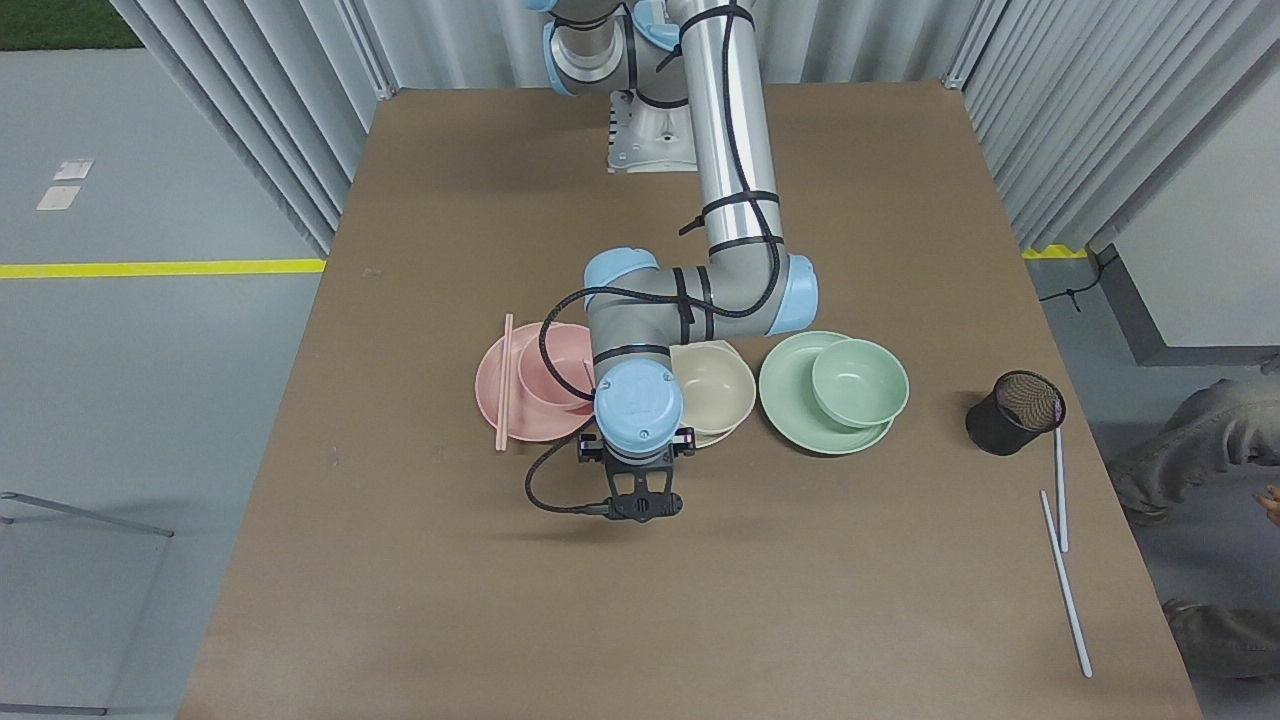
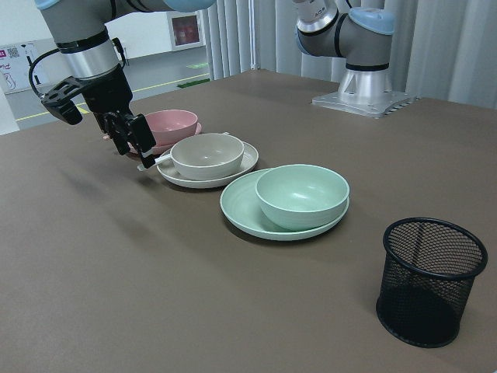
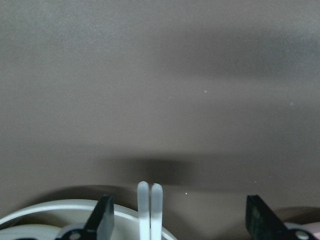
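My gripper (image 2: 140, 144) hangs low at the front of the cream bowl (image 2: 206, 155) and cream plate (image 2: 178, 179). In the wrist view its two black fingers are wide apart, with two white chopsticks (image 3: 150, 212) pointing up between them at the plate's edge; no grip on them shows. A pink bowl (image 1: 551, 374) and plate (image 1: 489, 390) with pink chopsticks (image 1: 504, 408) are on the left in the front view. A green bowl (image 1: 860, 382) sits on a green plate (image 1: 792, 408) to the right.
A black mesh cup (image 1: 1006, 419) stands at the right, near two long pale sticks (image 1: 1065, 588) along the table edge. The front of the tabletop (image 1: 600, 612) is clear. A person is beside the right edge.
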